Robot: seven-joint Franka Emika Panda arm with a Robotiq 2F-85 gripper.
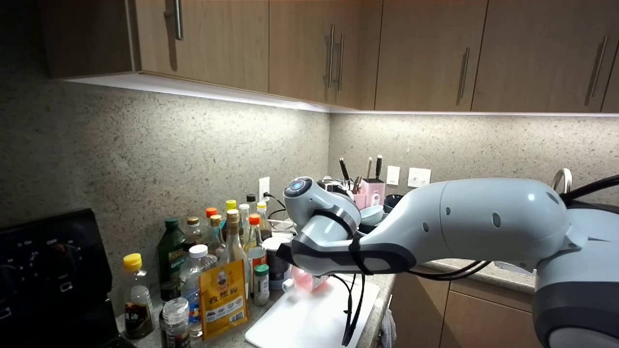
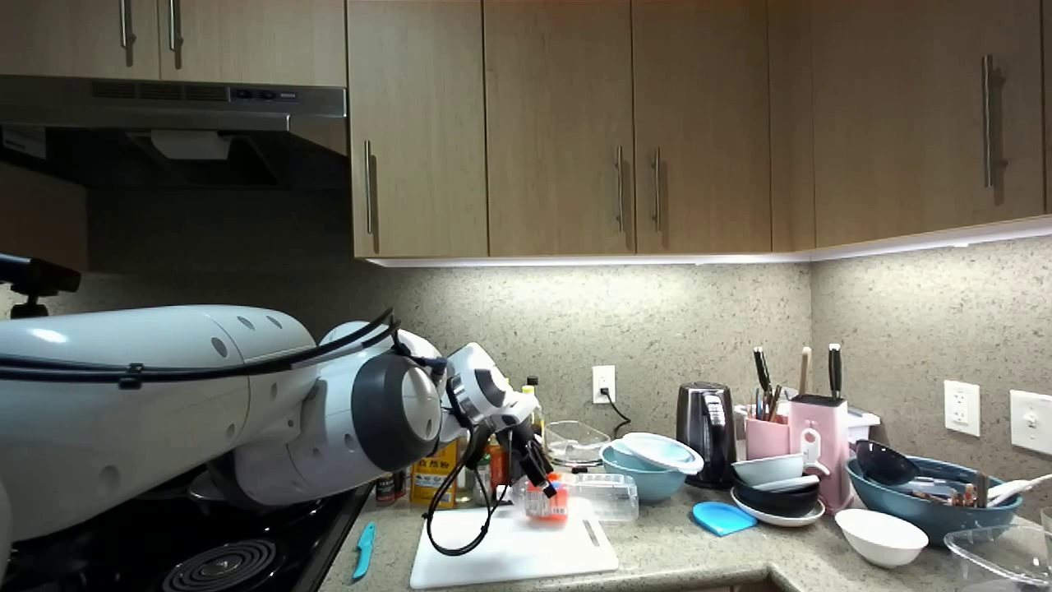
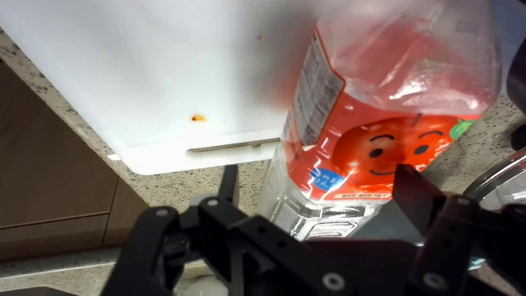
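Note:
A clear bottle (image 3: 379, 148) with a red, smiling-face label lies on its side across the end of the white cutting board (image 3: 162, 64). In exterior view 2 this bottle (image 2: 545, 501) shows at the board's back right. My gripper is open, one finger on each side of the bottle's lower part in the wrist view. The left finger stands clear of it; whether the right finger touches it I cannot tell. From the side, the gripper (image 2: 544, 478) reaches down at the bottle, and the arm hides it mostly in exterior view 1.
A clear plastic container (image 2: 606, 497) sits right beside the bottle. Blue bowls (image 2: 646, 474) stand behind it, and a kettle (image 2: 704, 434) to their right. Several sauce bottles (image 1: 232, 243) and a yellow packet (image 1: 223, 298) crowd the left. A blue-green knife (image 2: 364, 551) lies left of the board.

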